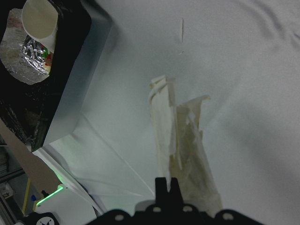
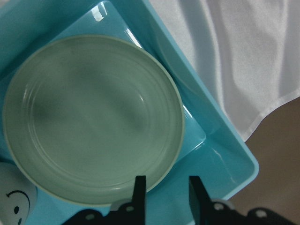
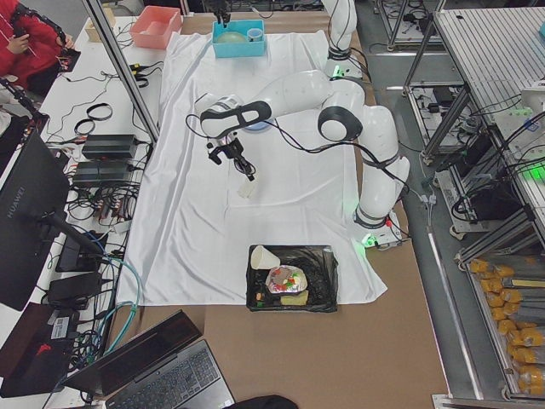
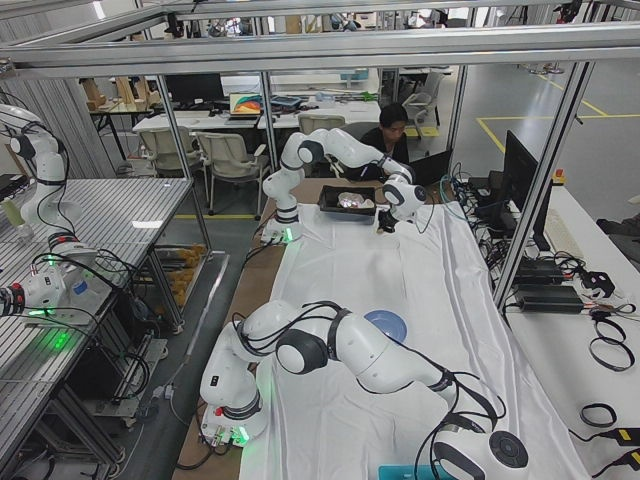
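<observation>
My left gripper has its fingers together on a crumpled pale paper wrapper [image 1: 187, 154], seen hanging from it above the white cloth in the left wrist view; in the camera left view it is at the middle of the cloth [image 3: 196, 239]. A black-lined bin [image 1: 56, 108] with a cup [image 1: 40, 18] and foil-wrapped waste [image 1: 33, 61] shows beside it. My right gripper stands open over a blue tray [image 2: 225, 150] holding a green plate [image 2: 93, 117] and a smiley cup [image 2: 14, 197], nothing between its fingers.
A blue plate [image 4: 386, 324] lies on the cloth near the arm. A pink bin [image 3: 156, 25] stands on the side table [image 3: 111, 60]. A laptop [image 3: 179, 375] sits beyond the black bin. The near part of the cloth is mostly clear.
</observation>
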